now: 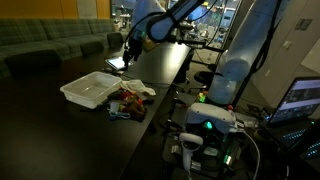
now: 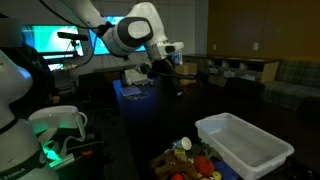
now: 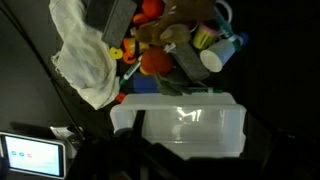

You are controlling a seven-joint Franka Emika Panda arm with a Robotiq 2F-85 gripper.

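My gripper (image 1: 127, 60) hangs in the air above the table, its fingers open and nothing seen between them. In exterior view 1 it appears above and behind the white tray (image 1: 92, 89); the tray looks empty in the wrist view. Beside the tray lies a heap of small things: a brown plush toy (image 3: 178, 22), a red ball (image 3: 156, 61), a blue-and-white cup-like item (image 3: 226, 48), a grey block (image 3: 211, 57) and a dark block (image 3: 120, 20). A crumpled white cloth (image 3: 86, 65) spreads next to them. All of these are apart from my gripper.
A tablet-like device with a lit screen (image 3: 32, 154) shows at the wrist view's lower left. Dark, bare table (image 1: 40, 130) stretches left of the tray. A couch (image 1: 50, 38) stands behind. A laptop (image 1: 297, 100) is at the right, clear of the heap.
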